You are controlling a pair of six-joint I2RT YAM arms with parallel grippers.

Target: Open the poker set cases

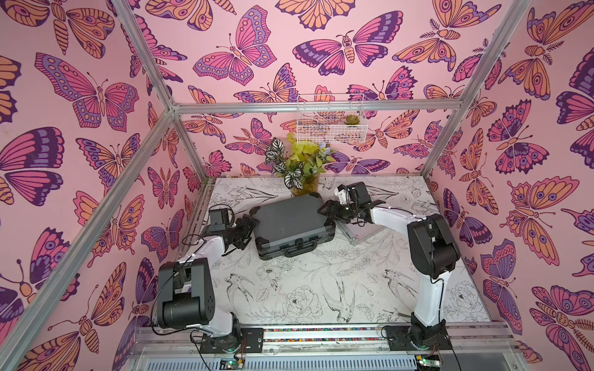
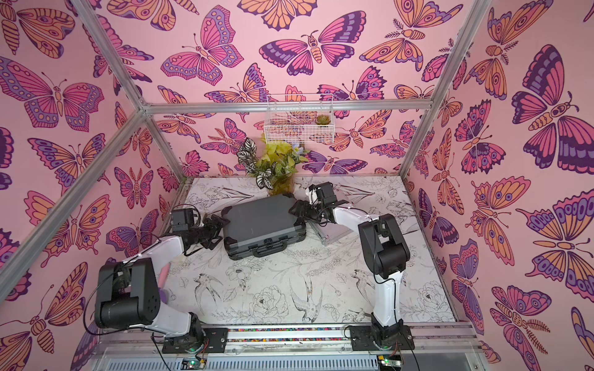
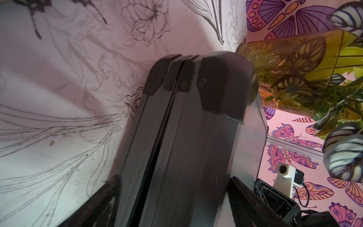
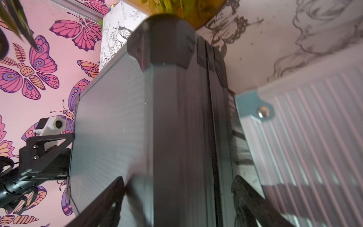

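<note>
The dark grey case [image 1: 294, 219] with black corners lies flat mid-table, its lid down and its handle [image 1: 300, 249] facing the front. At its left end, my left gripper is open, with blurred fingers [image 3: 100, 200] on either side of the case's edge. My right gripper is open too, its fingers [image 4: 107, 198] straddling the right end. A dark seam between lid and base shows in both wrist views. Contact cannot be made out. A silver ribbed case [image 4: 317, 143] lies right of the dark one, partly under my right arm in the top views.
A yellow-potted plant [image 1: 303, 164] stands close behind the dark case. Above it, a white wire basket [image 1: 331, 133] hangs on the back wall. The table's front half [image 1: 309, 290] is clear.
</note>
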